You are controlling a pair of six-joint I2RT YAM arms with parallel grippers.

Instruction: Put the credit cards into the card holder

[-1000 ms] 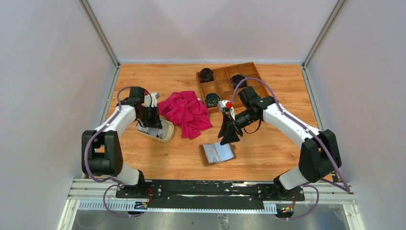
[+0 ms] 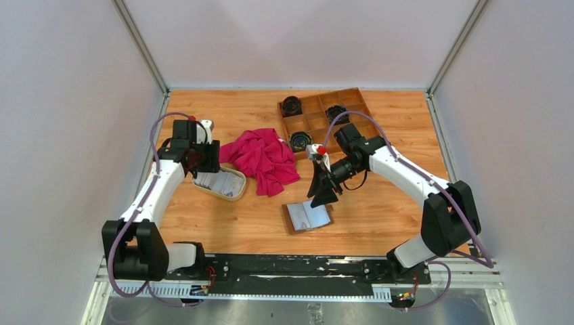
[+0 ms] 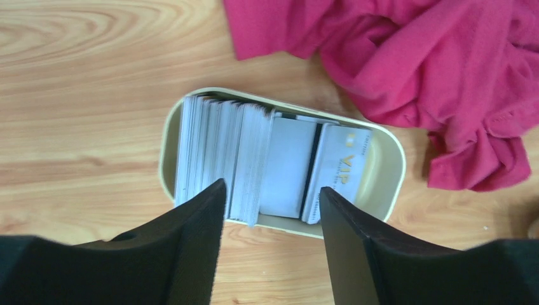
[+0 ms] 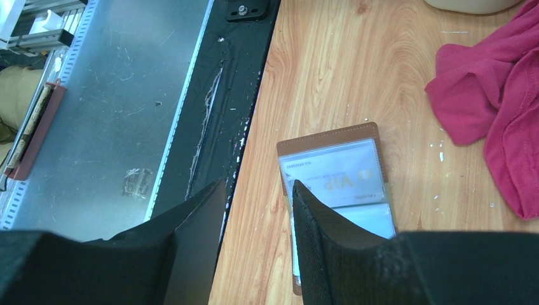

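Note:
A cream oval tray (image 2: 230, 193) at the left holds a row of pale cards (image 3: 222, 152) and a VIP card (image 3: 340, 171). Above it my left gripper stands open, nothing between its fingers. The brown card holder (image 4: 327, 132) lies open near the front centre, its clear sleeves (image 4: 337, 171) showing, one with a VIP card in it. Over the holder, slightly to its upper right in the top view, my right gripper is open and empty.
A crumpled magenta cloth (image 2: 260, 159) lies just right of the tray, near the table's middle. A wooden compartment tray (image 2: 315, 112) with several black round items is at the back right. The front centre and right of the table are mostly bare, up to the dark front rail.
My left arm has drawn up and away from the tray, uncovering more of it in the top view. The right arm has barely moved.

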